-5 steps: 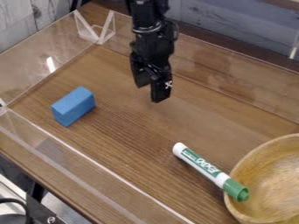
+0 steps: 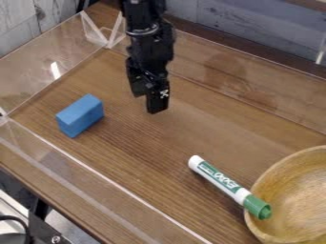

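Observation:
My black gripper (image 2: 148,88) hangs over the upper middle of the wooden surface in the camera view, its fingers open. Nothing shows clearly between them. A blue block (image 2: 79,115) lies at the left of the surface, apart from the gripper. A white tube with a green cap (image 2: 228,185) lies at the lower right.
A yellow bowl (image 2: 300,198) sits at the lower right corner, close beside the tube. The middle and upper right of the wooden surface (image 2: 242,86) are clear. Cables show at the lower left edge.
My gripper has moved a little to the left over the last second. The block, tube and bowl are unchanged.

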